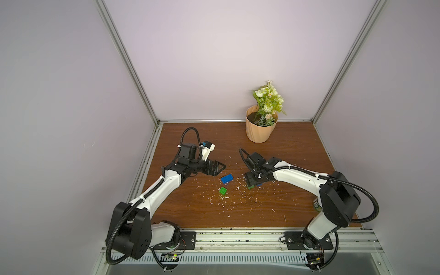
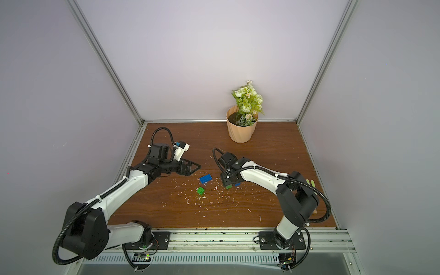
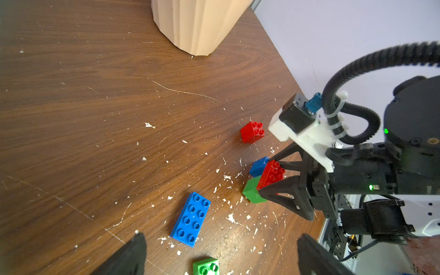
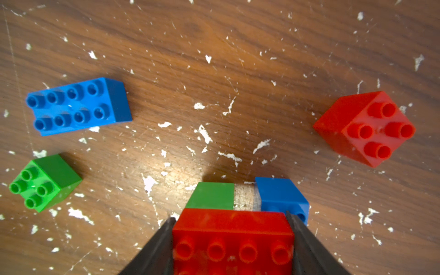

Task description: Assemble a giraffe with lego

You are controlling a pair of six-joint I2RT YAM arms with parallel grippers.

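A long red brick (image 4: 232, 224) lies across a green brick (image 4: 210, 194) and a blue brick (image 4: 281, 197), which stand apart on the table. My right gripper has its fingers at the two ends of this red brick; whether they press on it I cannot tell. How firmly the red brick sits on the two below is hidden. My left gripper is open and empty, above the table to the left. Loose nearby are a long blue brick (image 4: 73, 105), a small green brick (image 4: 43, 183) and a red brick (image 4: 366, 128).
At the back of the table stands a flower pot (image 1: 259, 130). White flakes are scattered around the bricks. The wooden table (image 1: 197, 210) is bare at its front left. Both arms reach inward, with the loose blue and green bricks between them.
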